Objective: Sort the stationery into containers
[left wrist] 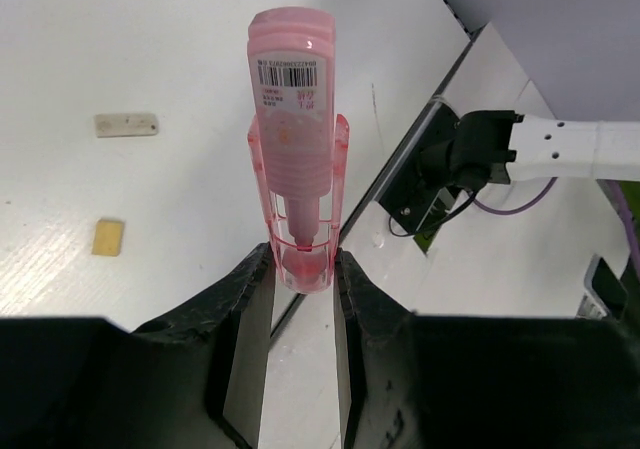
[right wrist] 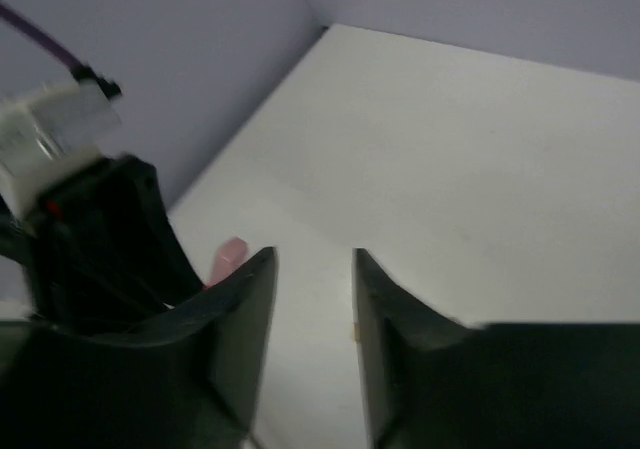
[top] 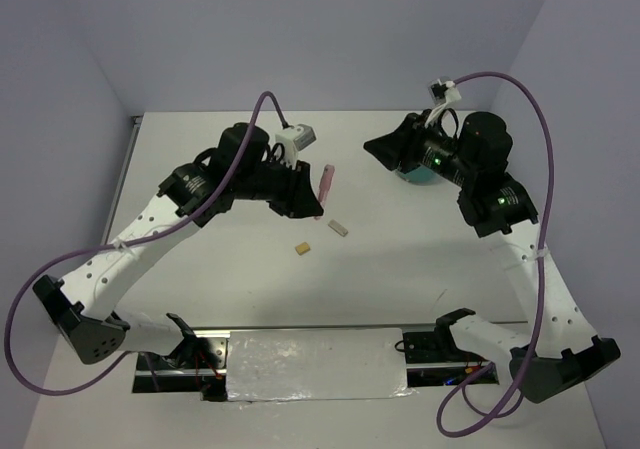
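Note:
A pink bottle (left wrist: 290, 99) with a barcode label and a clear pink end piece stands up from between the fingertips of my left gripper, which is shut on it. From above, the same pink bottle (top: 325, 184) shows beside the left gripper's dark fingers. Up and to the right, my right gripper (top: 376, 152) hangs apart from the bottle. Its fingers (right wrist: 250, 304) are parted, and only background shows between them. A teal container (top: 420, 175) at the back right is mostly covered by the right arm.
On the table (top: 240, 279) lie a small grey-white block (top: 338, 228) and a small yellow block (top: 303, 249), below the left gripper. Bare table surrounds them. Walls close off the back and both sides.

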